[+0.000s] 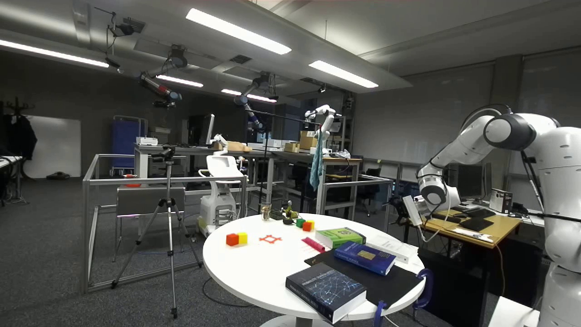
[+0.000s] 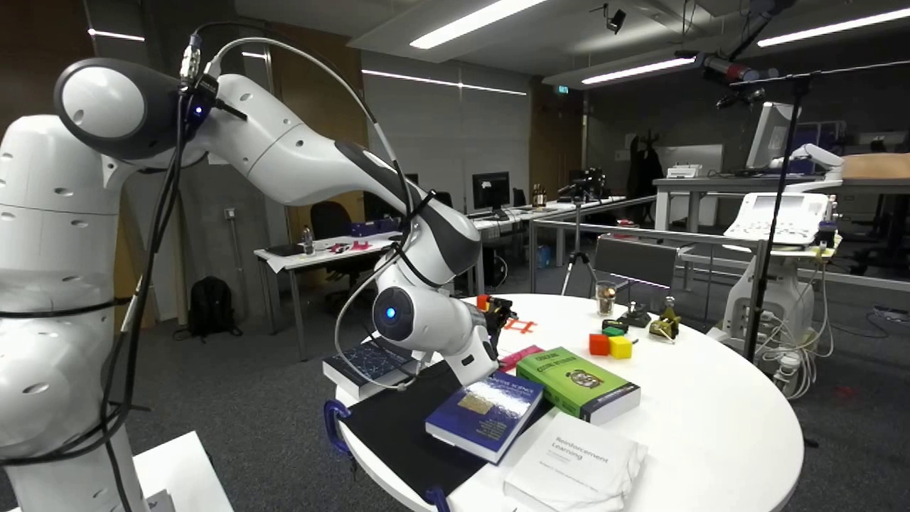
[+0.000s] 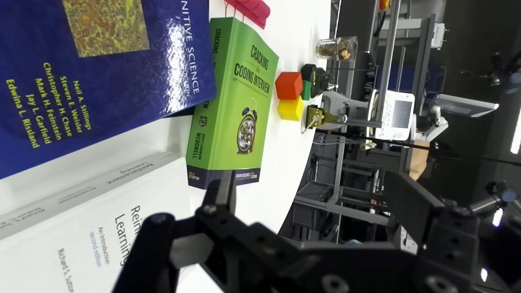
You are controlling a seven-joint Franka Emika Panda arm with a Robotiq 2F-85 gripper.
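Observation:
My gripper is open in the wrist view, its two dark fingers wide apart with nothing held between them. In exterior view 1 the gripper (image 1: 396, 206) hangs in the air over the table's right side, above the books. Below the wrist camera lie a green coding book (image 3: 239, 102), a blue cognitive science book (image 3: 112, 78) and a white Reinforcement Learning book (image 3: 78, 234). A dark book with a network cover (image 1: 327, 289) rests near the table's front edge. Beyond the green book sit a red cube (image 3: 289, 85) and a yellow cube (image 3: 290, 108).
The round white table (image 1: 256, 278) has free room at its left and middle. A black mat (image 1: 400, 283) lies under some books, held by blue clamps (image 1: 427, 289). Farther back stand a glass jar (image 2: 606, 299), a red lattice piece (image 1: 270, 239) and another red cube (image 1: 232, 240).

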